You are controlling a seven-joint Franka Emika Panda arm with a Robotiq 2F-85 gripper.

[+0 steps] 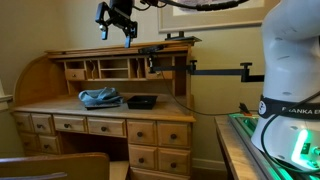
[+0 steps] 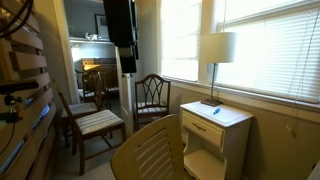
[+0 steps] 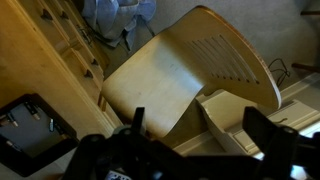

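Note:
High above the desk, my gripper (image 1: pixel 115 38) hangs open, its two fingers spread with empty space between them. In the wrist view the gripper spans the lower part over a wooden chair (image 3: pixel 155 80). On the desktop lies a crumpled blue cloth (image 1: pixel 100 97), and a black tray (image 1: pixel 142 102) sits to its right. The wrist view shows the tray (image 3: pixel 32 132) at the left edge, with small items inside too dark to make out. Nothing touches the fingers.
The wooden desk (image 1: pixel 142 133) has cubbyholes at its back and drawers below. A chair back (image 1: pixel 55 167) stands in front. Another view shows a white cabinet (image 2: pixel 214 135) bearing a lamp (image 2: pixel 217 48), and a slatted chair (image 2: pixel 150 152). Air around the gripper is clear.

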